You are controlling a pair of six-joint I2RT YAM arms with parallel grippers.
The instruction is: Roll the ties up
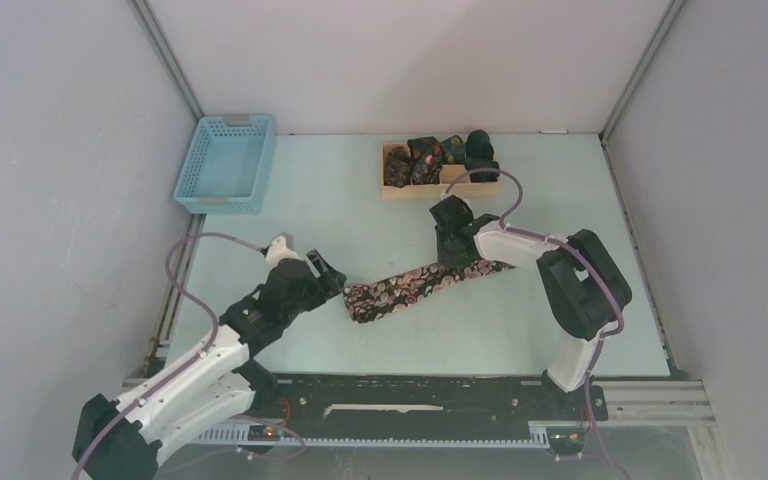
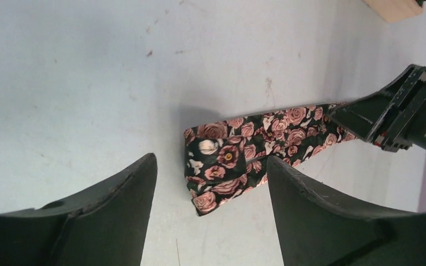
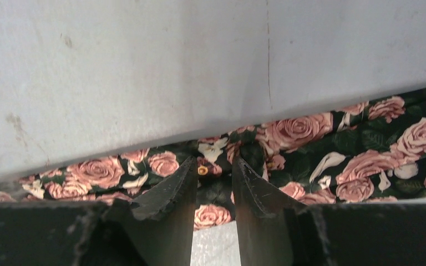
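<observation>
A long dark tie with pink roses (image 1: 400, 292) lies slantwise across the middle of the table. In the left wrist view, its near end carries a short folded-over flap (image 2: 216, 160). My left gripper is open just short of that end, with a wide gap between its fingers. From the top view, the left gripper (image 1: 328, 270) stands just left of the tie's end. Over the tie's right part is my right gripper, its fingers parted by a narrow gap in which the tie's cloth shows. Whether the fingertips touch the cloth I cannot tell.
At the back, a wooden box (image 1: 392, 191) holds several dark rolled bundles (image 1: 425, 160). An empty blue basket (image 1: 185, 170) stands at the back left. Bare table surrounds the tie at front and back.
</observation>
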